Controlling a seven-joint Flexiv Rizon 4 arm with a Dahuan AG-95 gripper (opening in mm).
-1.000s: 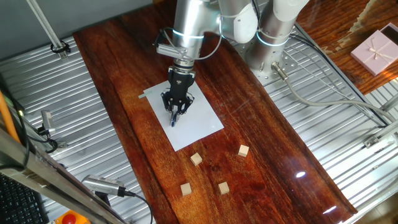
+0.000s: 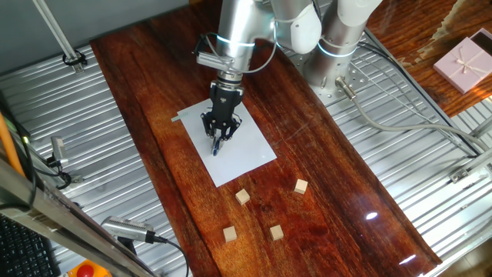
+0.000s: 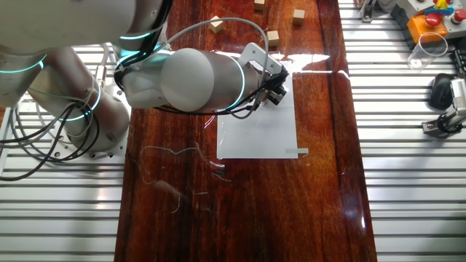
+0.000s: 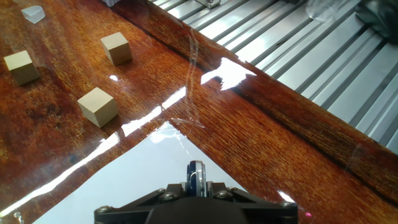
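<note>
My gripper is low over a white sheet of paper on the dark wooden table. In the wrist view, a slim, glossy dark-blue and silver thing, perhaps a pen, stands upright between the fingers, and the gripper looks shut on it. Its lower end is hidden, so I cannot tell whether it touches the paper. No clear mark shows on the paper's visible part. In exterior view 2, the arm covers part of the sheet.
Several small wooden cubes lie off the paper, among them one cube near its edge and another to the right. A checkered strip lies at one paper corner. Bare wood extends beyond the cubes.
The gripper has shifted very slightly to the right in exterior view 1 over the last second, with the slim thing still between its fingers. Paper and cubes have stayed put.
</note>
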